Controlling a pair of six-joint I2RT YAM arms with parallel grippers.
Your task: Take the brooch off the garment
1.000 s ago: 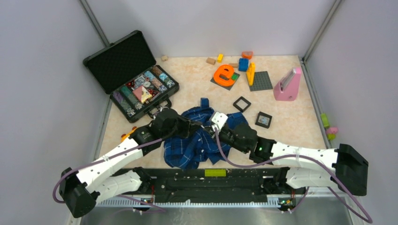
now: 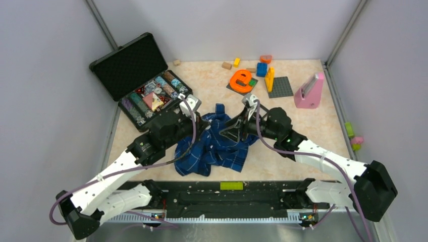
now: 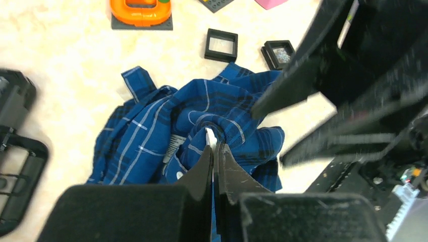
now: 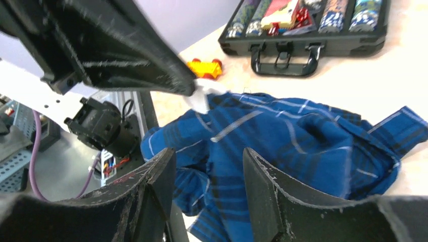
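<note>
A crumpled blue checked garment (image 2: 217,151) lies beneath both grippers. My left gripper is shut, with a small thin white piece (image 3: 211,137) at its fingertips. In the right wrist view, this white piece (image 4: 198,98) sits between the left fingertips and a raised part of the cloth (image 4: 252,126); whether it is the brooch is hard to tell. My right gripper is open, facing the cloth from the right, with nothing clearly held between its fingers. In the left wrist view, the right fingers (image 3: 323,136) spread apart beside the garment.
An open black case (image 2: 151,98) with chip stacks stands at the back left. Orange and blue toys (image 2: 241,80) and a pink block (image 2: 309,92) are at the back. Two small dark frames (image 3: 221,45) lie beyond the garment. Bare table shows on the right.
My right gripper has opened and drawn back rightward from the left fingertips. The left gripper has moved slightly toward the back of the table, and the garment's front folds have shifted.
</note>
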